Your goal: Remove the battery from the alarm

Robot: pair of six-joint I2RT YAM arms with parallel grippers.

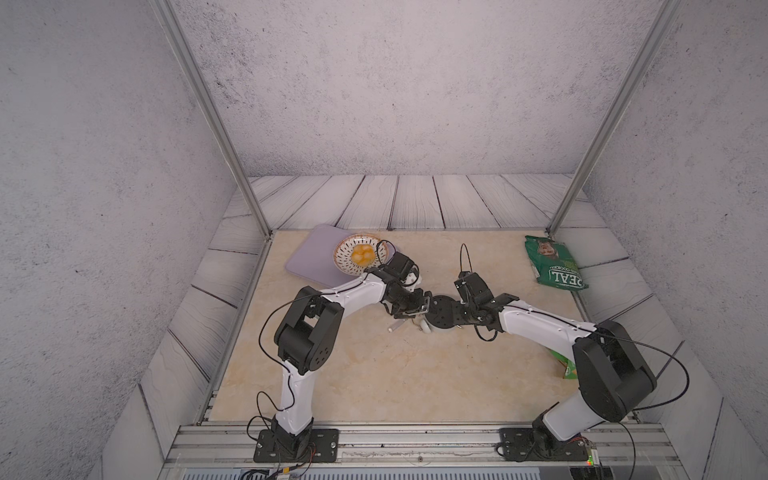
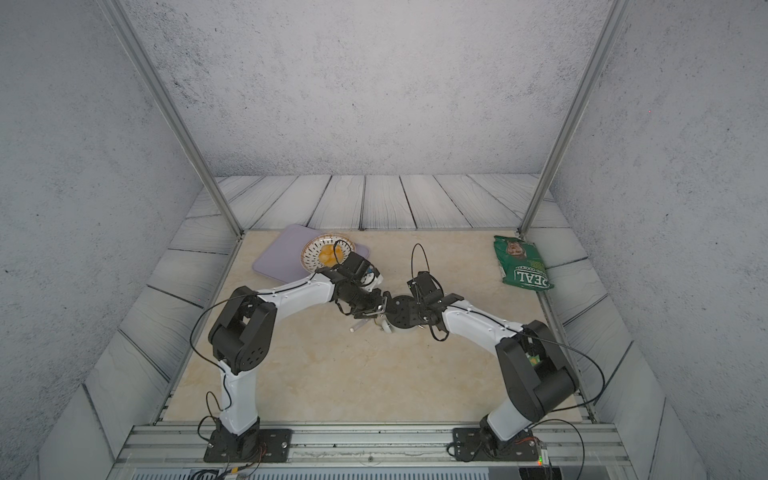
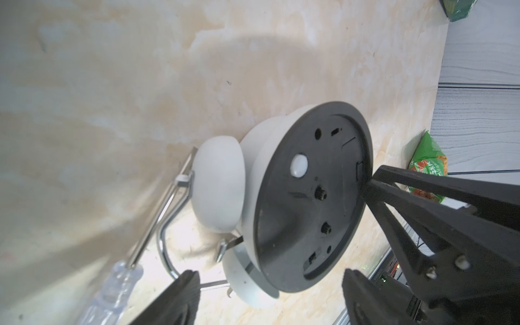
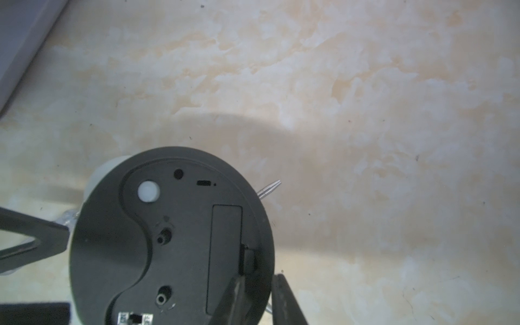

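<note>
The alarm clock lies tipped with its black back [image 4: 178,216] up in the right wrist view, battery cover [image 4: 224,249] closed. My right gripper is shut at the edge of that back, beside the cover, seen also as black fingers at the right of the left wrist view. My left gripper stands open at the other side of the clock, its fingertips blurred at the bottom of its wrist view. A screwdriver lies beside the clock, partly hidden beneath it in the right wrist view.
A lilac mat [image 1: 308,260] with a basket of yellow items [image 1: 360,257] is at the back left. A green snack bag [image 1: 552,260] lies at the back right, another at the right edge. The front middle of the table is clear.
</note>
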